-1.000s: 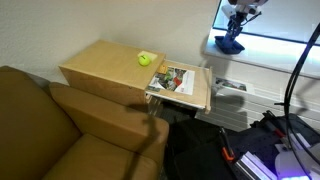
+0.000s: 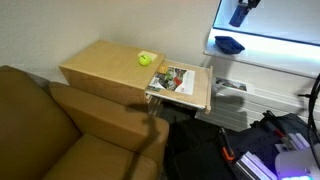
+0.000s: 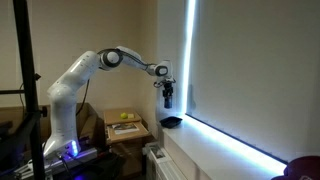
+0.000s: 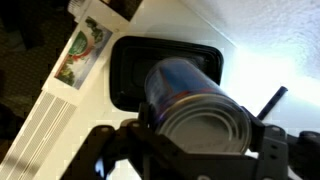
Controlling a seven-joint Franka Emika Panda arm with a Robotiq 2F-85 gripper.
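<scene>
A dark blue can with a silver end (image 4: 205,125) is held between the black fingers of my gripper, which is shut on it. It hangs in the air above a black tray (image 4: 125,75) on the sill, clear of it. From the side, the can (image 2: 239,14) is at the top edge of the view, over the dark tray (image 2: 229,45). In exterior view 2 my gripper (image 3: 165,82) points down, with the can (image 3: 168,97) below it and the tray (image 3: 171,122) beneath. No other contents show in the visible part of the tray.
An open drawer (image 2: 205,88) holding printed papers (image 2: 172,79) sits left of the sill. A yellow-green ball (image 2: 144,59) rests on the wooden cabinet top (image 2: 100,65). A bright window strip (image 3: 235,148) runs behind the sill.
The can was down at the tray about a second ago. Now it is higher, lifted clear with my gripper, and the tray remains on the sill.
</scene>
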